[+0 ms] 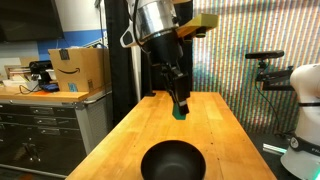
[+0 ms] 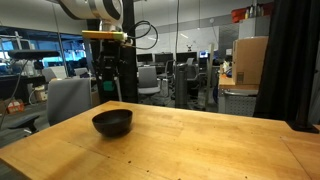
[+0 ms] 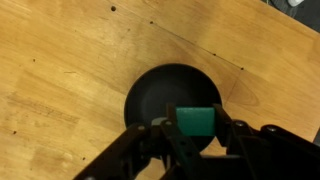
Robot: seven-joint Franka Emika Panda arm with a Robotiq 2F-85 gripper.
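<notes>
A small green block [image 3: 196,121] is held between the fingertips of my gripper, which is shut on it. Exterior view 1 shows the green block [image 1: 180,112] hanging beneath my gripper [image 1: 180,105], above the far edge of a round black bowl [image 1: 173,162] on the wooden table. From the wrist, the block covers part of the black bowl [image 3: 160,92], whose visible inside is empty. In exterior view 2 the block [image 2: 109,86] is in the air over the bowl [image 2: 112,122], clear of its rim.
The wooden table [image 2: 200,145] is broad and bare around the bowl. A cardboard box [image 1: 80,68] stands on a side counter at the left, away from the table. A white object [image 1: 303,150] is at the right edge.
</notes>
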